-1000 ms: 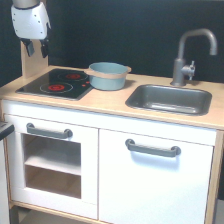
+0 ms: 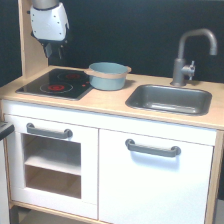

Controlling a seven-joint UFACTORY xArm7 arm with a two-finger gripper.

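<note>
My gripper (image 2: pixel 55 50), white above with dark fingers, hangs in the air at the upper left, over the back of the black hob (image 2: pixel 56 84). It is too small and dark to tell whether the fingers stand apart or together. A blue-grey pot (image 2: pixel 108 79) sits on the wooden counter just right of the hob. Something tan lies across it, sticking out past both sides. The gripper is left of the pot and higher, not touching it.
To the right are a metal sink (image 2: pixel 170 99) and a grey faucet (image 2: pixel 190 56). Below the counter are a white cabinet door (image 2: pixel 155 180) with a dark handle and a windowed door (image 2: pixel 86 165) showing an empty shelf. The front counter strip is clear.
My gripper has moved a little to the right, toward the pot. The pot, sink and doors stay where they were.
</note>
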